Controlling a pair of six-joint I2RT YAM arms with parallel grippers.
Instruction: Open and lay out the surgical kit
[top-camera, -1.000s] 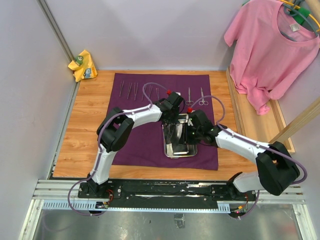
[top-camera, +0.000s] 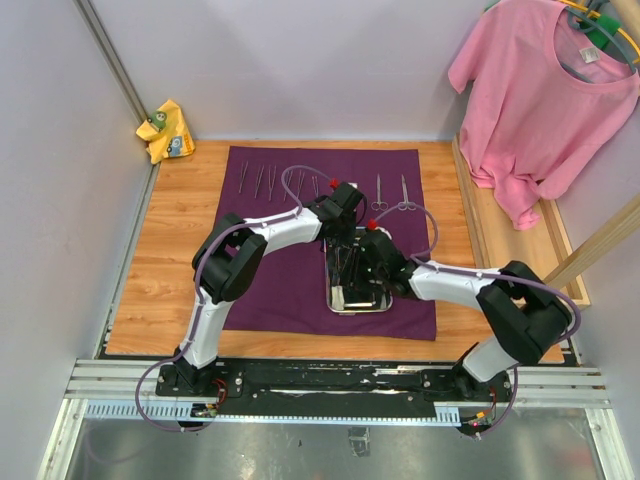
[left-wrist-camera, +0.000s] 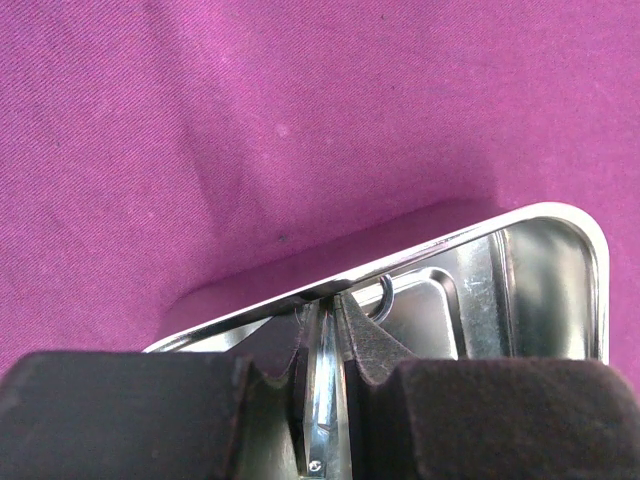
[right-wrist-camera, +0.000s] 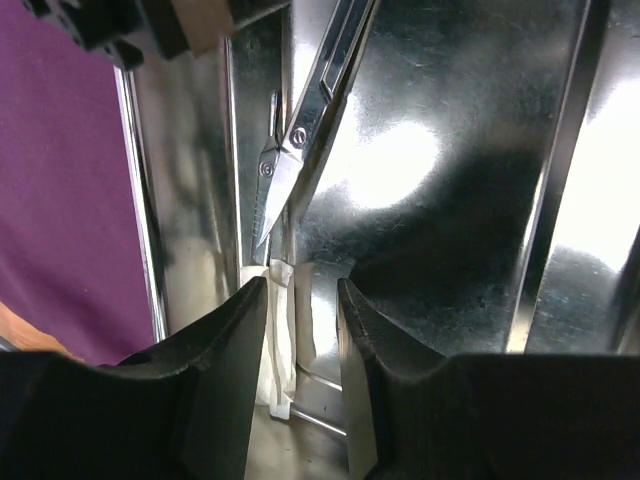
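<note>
The metal tray (top-camera: 350, 312) rests on the purple cloth, largely hidden by my arms in the top view. My left gripper is at the tray's far rim, shut on a slim metal instrument (left-wrist-camera: 322, 400) with a small rivet. Part of a curved metal loop (left-wrist-camera: 384, 300) shows beside it. In the right wrist view, scissors (right-wrist-camera: 299, 137) and a second slim instrument (right-wrist-camera: 267, 165) lie along the tray wall, tips toward a whitish paper packet (right-wrist-camera: 284, 345). My right gripper hangs over the tray, open, its fingers apart with the packet visible beyond them.
Several slim instruments (top-camera: 258, 181) stand in a row on the cloth's far left, and two ring-handled ones (top-camera: 405, 192) lie far right. A yellow bag (top-camera: 165, 131) is at the left wall; a pink shirt (top-camera: 550, 95) hangs at the right. The cloth's left front is clear.
The right arm has shifted left and toward the front, bringing its gripper further over the tray. My left arm looks almost still.
</note>
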